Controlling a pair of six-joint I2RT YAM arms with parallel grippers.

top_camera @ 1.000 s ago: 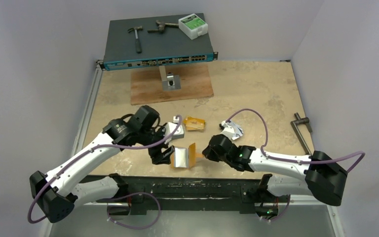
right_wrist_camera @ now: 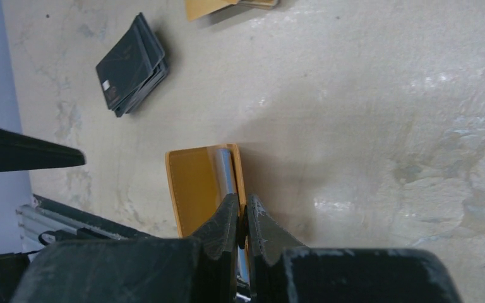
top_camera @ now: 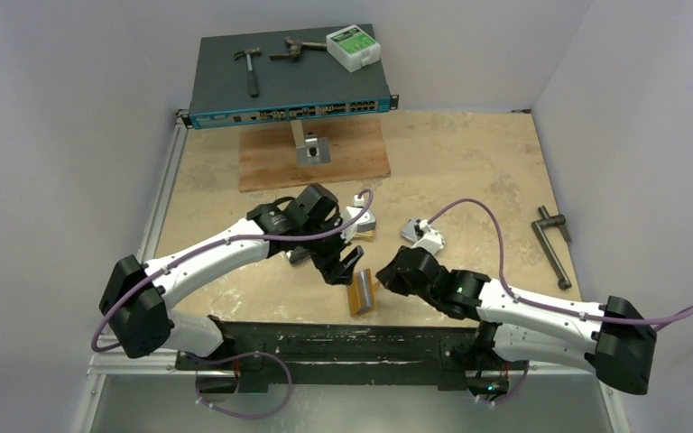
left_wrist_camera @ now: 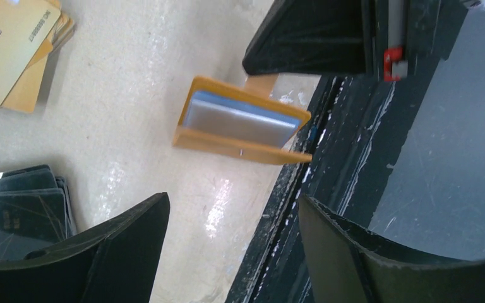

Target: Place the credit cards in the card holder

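Observation:
An orange-brown card holder (top_camera: 362,293) with a clear sleeve stands partly unfolded near the table's front edge. In the right wrist view, my right gripper is shut on the edge of the card holder (right_wrist_camera: 192,183). My left gripper is open, its fingers empty, close to the holder (left_wrist_camera: 243,120) and apart from it. A stack of black cards (right_wrist_camera: 132,66) lies left of the holder in the right wrist view. Gold cards (left_wrist_camera: 12,50) appear at the upper left of the left wrist view. Silver-grey cards (top_camera: 411,230) lie partly behind my right arm.
A wooden board (top_camera: 266,167) with a metal bracket (top_camera: 313,153) lies at the back, below a raised dark shelf (top_camera: 271,68). A metal tool (top_camera: 550,248) rests at the right edge. The table's right half is mostly clear.
The card holder was spread wide a second ago; it is now farther right, folded narrower and turned slightly. My left gripper has moved right, nearer the holder. The right arm has shifted slightly right.

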